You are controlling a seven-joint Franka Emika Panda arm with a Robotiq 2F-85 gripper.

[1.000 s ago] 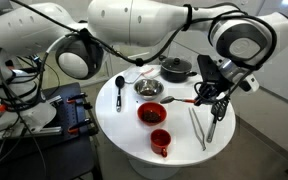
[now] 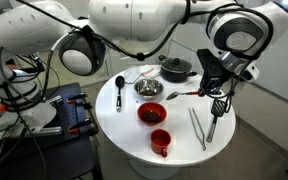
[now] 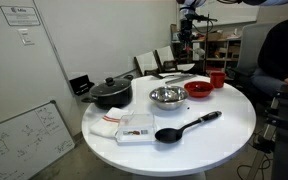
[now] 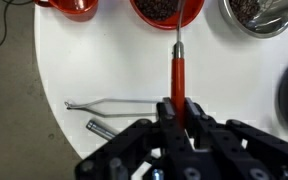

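My gripper is shut on the red handle of a spoon (image 4: 178,72), above the table. Its metal end points away from the gripper, toward the red bowl (image 4: 166,22) of dark beans in the wrist view. From exterior view 1, the spoon (image 2: 186,94) juts left from my gripper (image 2: 206,93), behind and right of the red bowl (image 2: 151,122). The metal bowl (image 2: 149,89) stands farther left, with brown contents visible in the wrist view.
A red mug (image 2: 160,143) stands near the front edge. Tongs (image 2: 197,127) and a dark-headed utensil (image 2: 212,128) lie on the right side. At the back is a black pot (image 2: 175,67); a black ladle (image 2: 119,90) lies left. Bare tabletop separates the mug and tongs.
In exterior view 1, the gripper and spoon have shifted slightly right and up, away from the red bowl. The tabletop items keep their places.
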